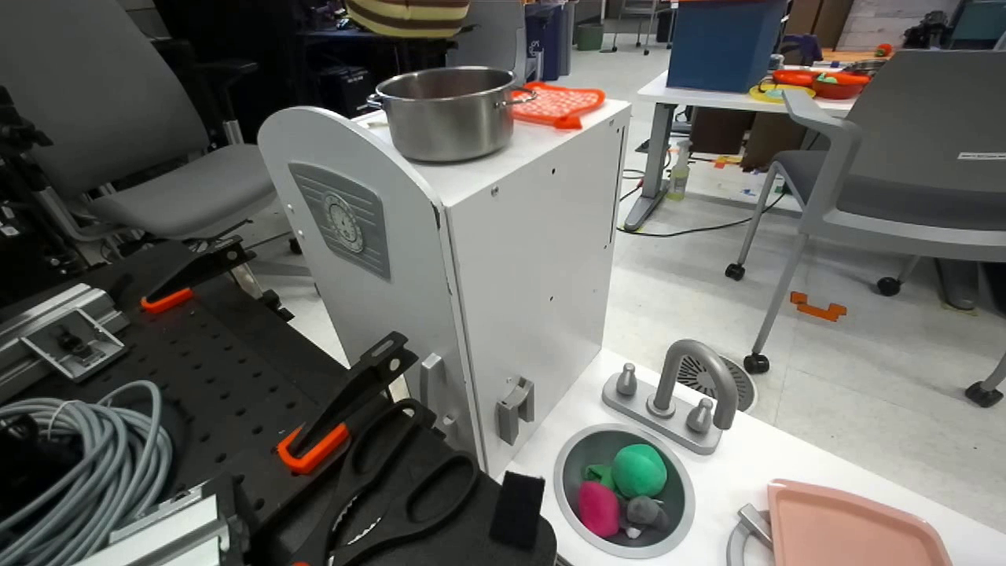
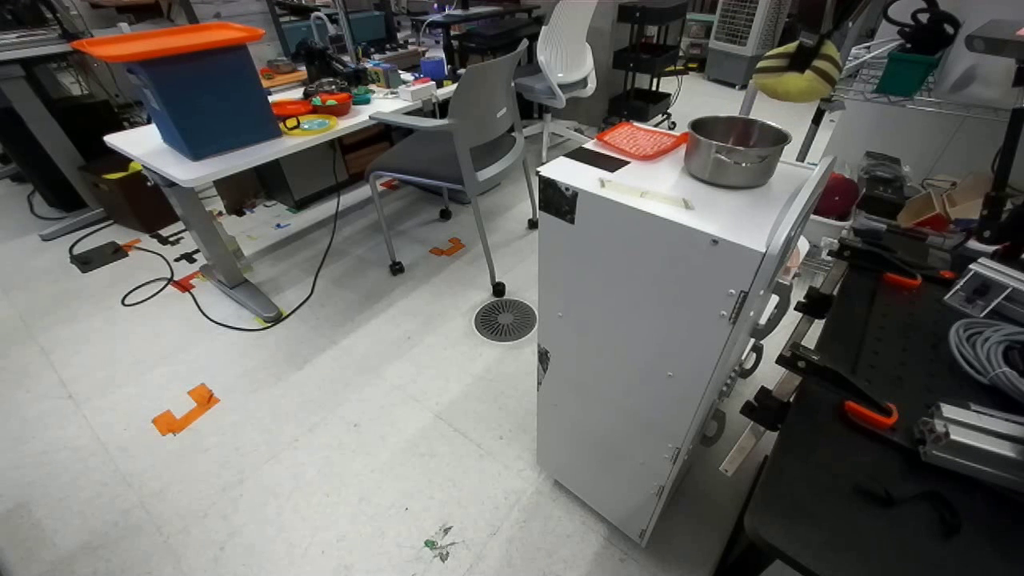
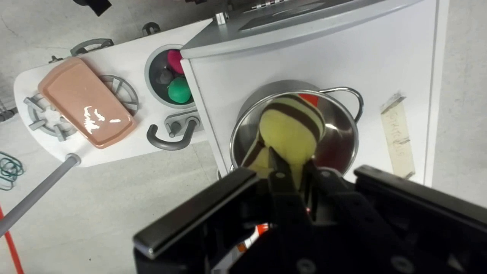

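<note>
Shut on a yellow plush toy with brown stripes (image 3: pixel 292 130), my gripper holds it above the steel pot (image 3: pixel 340 137). In exterior view 2 the striped toy (image 2: pixel 797 71) hangs clear of the pot (image 2: pixel 737 152), with air between them. Only the toy's lower part (image 1: pixel 409 17) shows at the top of exterior view 1, over the pot (image 1: pixel 450 123); the gripper is out of frame there. The pot stands upright on top of the white cabinet (image 1: pixel 537 226).
An orange-red mesh piece (image 1: pixel 558 104) lies behind the pot. Lower down, the sink (image 1: pixel 684 500) holds green, pink and grey soft toys, beside a grey faucet (image 1: pixel 703 363). A pink tray (image 3: pixel 86 102) covers part of the stove. Scissors (image 1: pixel 405 514) and clamps crowd the black table.
</note>
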